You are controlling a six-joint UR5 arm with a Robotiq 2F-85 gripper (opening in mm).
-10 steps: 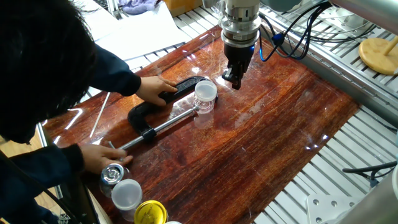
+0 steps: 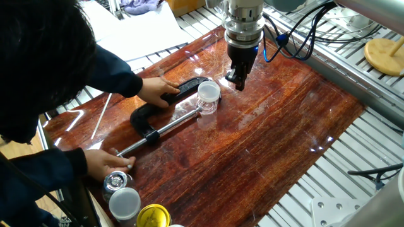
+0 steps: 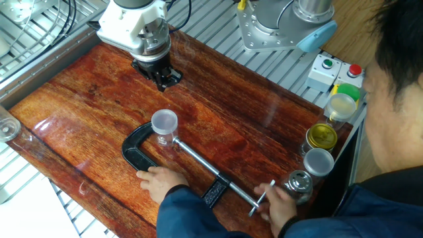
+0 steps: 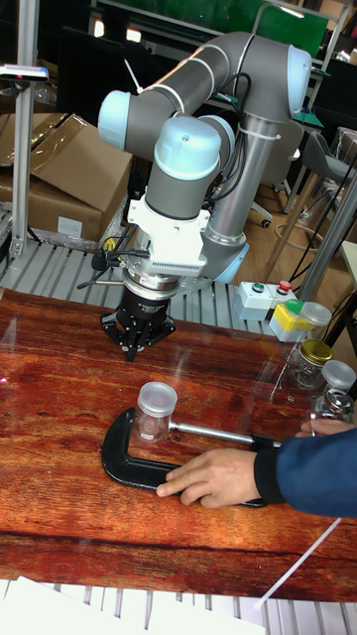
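My gripper [image 3: 160, 84] hangs above the wooden board, apart from everything on it. Its dark fingers come together at the tip, with nothing visible between them. A clear jar with a white lid [image 2: 209, 92] stands upright near the middle of the board. Around it lies a black C-clamp [image 3: 134, 147], whose steel screw [image 3: 198, 158] reaches the jar's side. One of the person's hands [image 4: 211, 476] presses on the clamp frame; the other hand [image 2: 104, 165] is at the screw's T-handle. Whether the screw end actually presses on the glass is hard to tell.
Several more jars stand at the board's edge by the person, including one with a gold lid [image 3: 322, 136] and one with a silver lid [image 3: 299, 181]. Button boxes [image 3: 325, 71] sit beyond that end. The board [image 2: 271, 170] is bare over a wide area.
The person's hand at the T-handle has shifted and the handle has turned. The silver-lid and nearby white-lid jars have moved slightly toward the near edge. My arm and the clamped-around jar look still.
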